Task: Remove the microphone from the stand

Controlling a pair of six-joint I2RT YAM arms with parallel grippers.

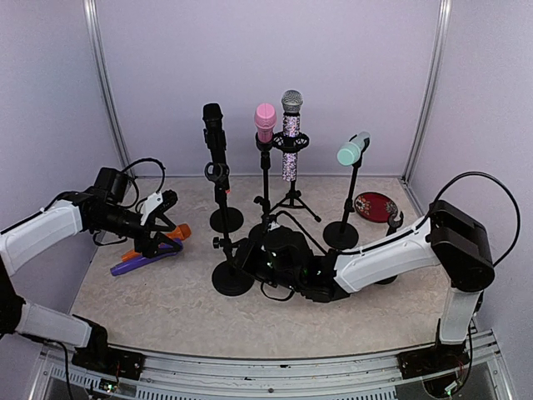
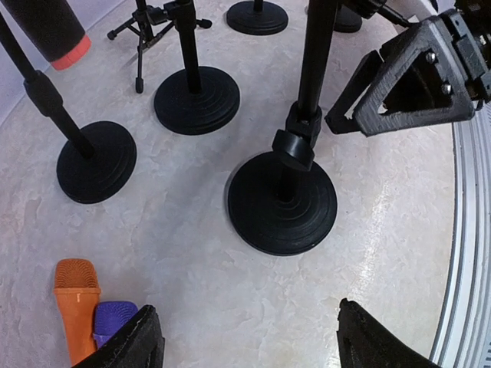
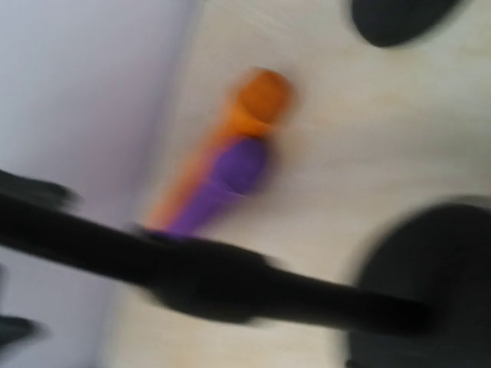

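Note:
A purple microphone (image 1: pixel 137 262) and an orange microphone (image 1: pixel 181 232) lie side by side on the table at left. A black microphone (image 1: pixel 213 125) stays up on its stand; its red-tipped lower end (image 2: pixel 61 42) shows in the left wrist view. The front stand (image 1: pixel 232 279) has an empty holder at its top. My left gripper (image 1: pixel 172 224) hovers over the lying microphones, open and empty. Close to the front stand's pole (image 2: pixel 314 61) is my right gripper (image 1: pixel 236 248). In the blurred right wrist view its fingers (image 3: pixel 27 188) are apart, and the pole crosses in front.
Behind stand a pink microphone (image 1: pixel 265 121), a glittery microphone (image 1: pixel 291 133) on a tripod and a mint microphone (image 1: pixel 353 150). A red disc (image 1: pixel 376 207) is at the right rear. The table's front left is free.

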